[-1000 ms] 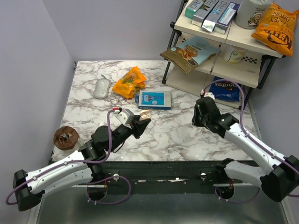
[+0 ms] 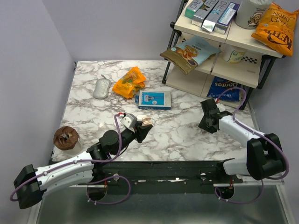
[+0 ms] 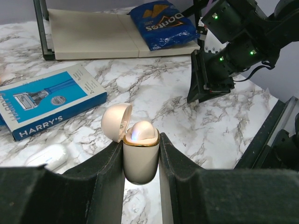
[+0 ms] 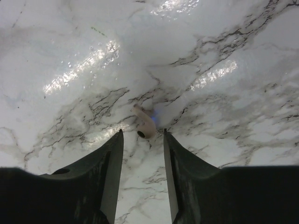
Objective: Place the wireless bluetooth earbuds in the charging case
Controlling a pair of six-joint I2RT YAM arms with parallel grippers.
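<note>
My left gripper is shut on the pale pink charging case (image 3: 140, 163), which has a gold rim. Its rounded lid (image 3: 115, 122) is tipped up to the left, and a bluish light glows at the pale domed top inside. From the top view, the case (image 2: 146, 121) is held above the table's front middle. Over on the right, my right gripper (image 2: 205, 127) points down at the table. In the right wrist view a small pale earbud (image 4: 148, 128) lies on the marble, between and slightly beyond the parted fingertips, touching neither visibly.
A blue Harry's box (image 2: 154, 100) lies behind the left gripper, with a white rounded object (image 3: 47, 156) near it in the left wrist view. A shelf (image 2: 187, 79) stands at the back right, with a Doritos bag (image 2: 223, 88) below. Marble between the arms is clear.
My right gripper has come down towards the table, its arm drawing in leftward and swinging upright. The left gripper has shifted only slightly, still holding the open case.
</note>
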